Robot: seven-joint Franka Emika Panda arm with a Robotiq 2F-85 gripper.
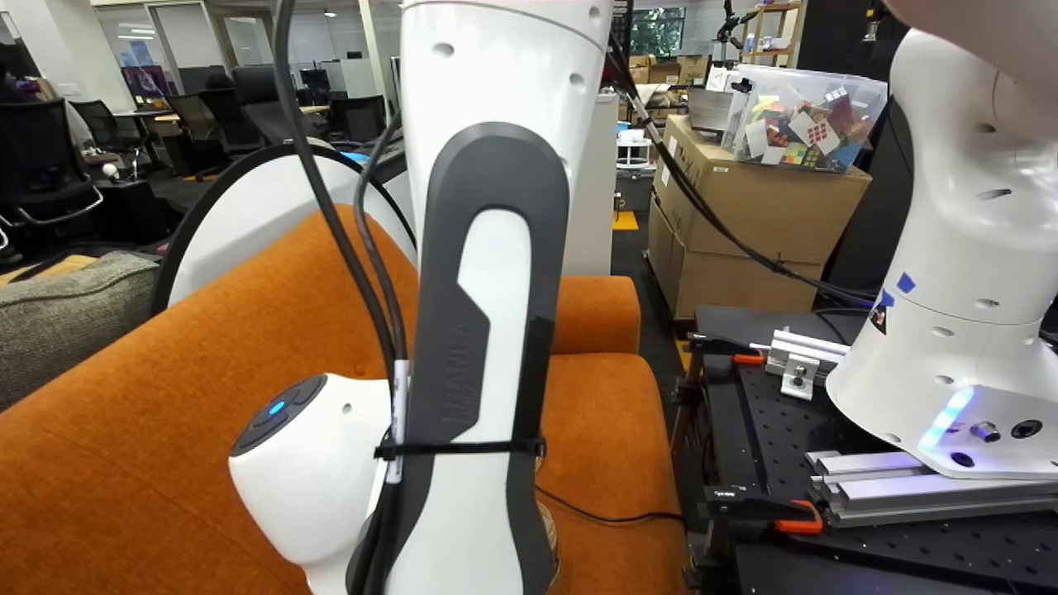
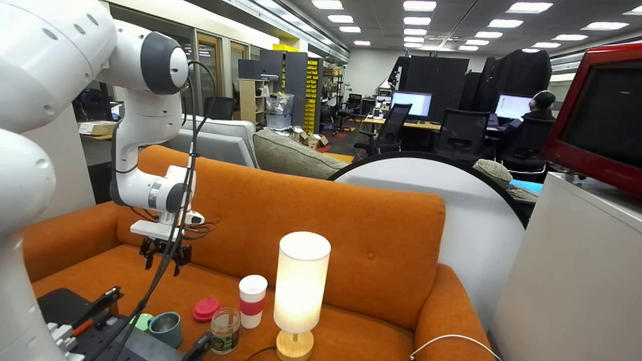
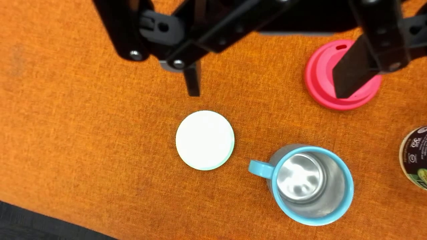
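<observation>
My gripper stands open above the orange couch seat, its finger pads wide apart and nothing held between them. In the wrist view a round white lid (image 3: pixel 204 140) with a pale green edge lies just beyond the left finger. The pink lid (image 3: pixel 320 76) lies under the right finger, which hides part of it. Beyond it sits an empty blue-rimmed metal mug (image 3: pixel 312 186), handle pointing towards the white lid. A labelled jar (image 3: pixel 416 158) is cut off at the right edge. In exterior view 2 the gripper (image 2: pixel 162 261) hangs over the seat, behind the mug and left of the pink lid and the jar.
A white cup with a pink band (image 2: pixel 252 304) and a lit lamp (image 2: pixel 302 283) stand right of the glass jar (image 2: pixel 225 331). The couch back (image 2: pixel 361 216) rises behind. A black table (image 1: pixel 883 555) with clamps borders the seat. Bare fabric surrounds the white lid's left side.
</observation>
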